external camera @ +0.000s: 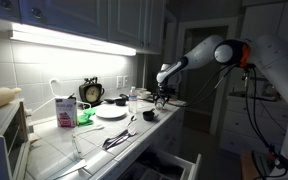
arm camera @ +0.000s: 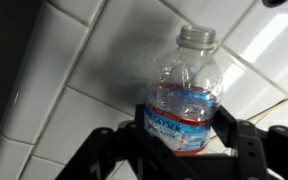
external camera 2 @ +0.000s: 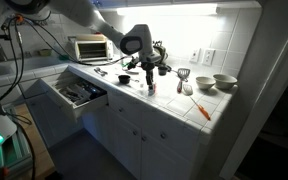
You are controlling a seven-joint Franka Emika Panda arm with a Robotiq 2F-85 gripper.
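In the wrist view a clear plastic bottle (arm camera: 181, 100) with a red, white and blue label lies between the dark fingers of my gripper. The two fingertips flank its label closely; whether both touch it cannot be made out. In exterior view 2 the gripper (external camera 2: 150, 78) points down over the counter near the bottle (external camera 2: 151, 89). From exterior view 1 the gripper (external camera: 162, 97) appears low at the far end of the counter, small and dark, and the bottle is hard to pick out there.
The tiled counter (external camera: 68, 150) carries a white plate (external camera: 111, 111), a dark bowl (external camera: 149, 115), a white and pink box (external camera: 66, 111) and another clear container (external camera: 132, 101). Utensils (external camera 2: 194, 97) and bowls (external camera 2: 224, 81) stand right of the gripper. An open drawer (external camera 2: 79, 96) juts out.
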